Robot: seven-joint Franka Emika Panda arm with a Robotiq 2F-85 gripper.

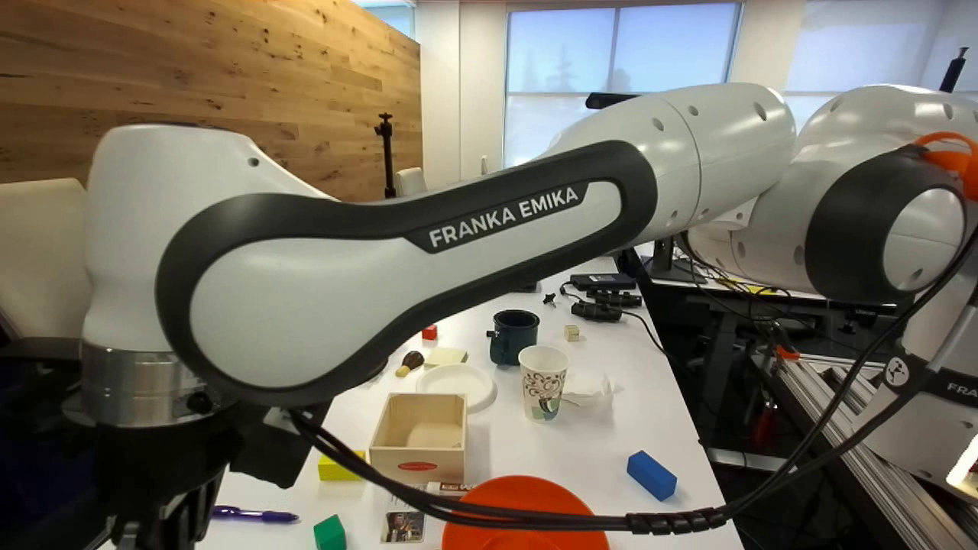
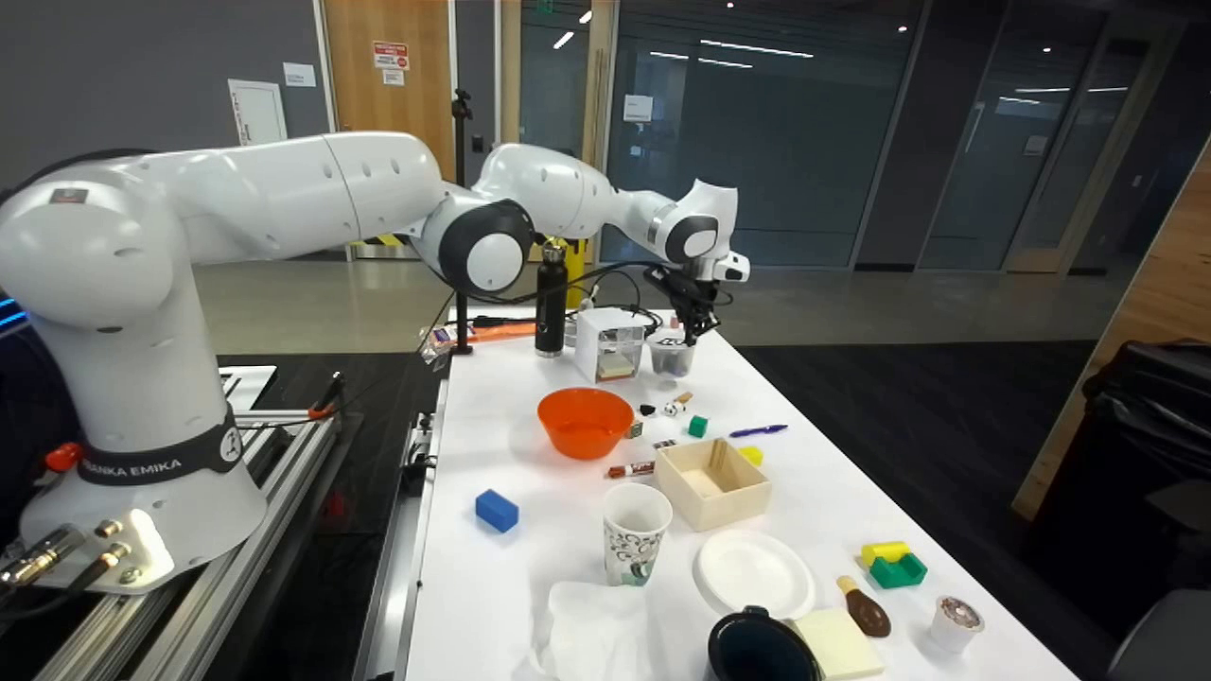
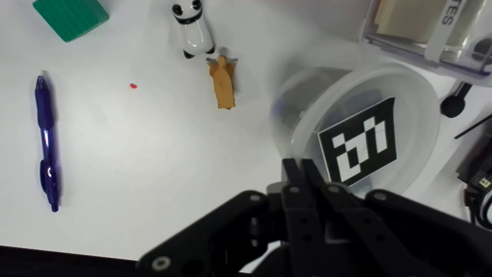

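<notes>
A translucent round container [image 3: 417, 138] lies at the right of the wrist view, with a black-and-white marker [image 3: 359, 141] on it. My gripper is shut at its near rim, the fingertips almost together, with the rim between them. A second, lower curved edge shows to the left of the rim; whether the rim belongs to a separate lid, I cannot tell. In exterior view 2 the container [image 2: 672, 362] is at the table's far end, with my gripper [image 2: 694, 339] at its upper right edge. Exterior view 1 cuts off the fingertips.
Next to the container stands a clear-fronted box [image 2: 609, 344]. A panda figure [image 3: 196, 37], a brown animal figure [image 3: 223, 85], a green block [image 3: 71, 17] and a purple pen [image 3: 47, 138] lie nearby. An orange bowl [image 2: 585, 424] and a wooden box [image 2: 712, 482] occupy the middle.
</notes>
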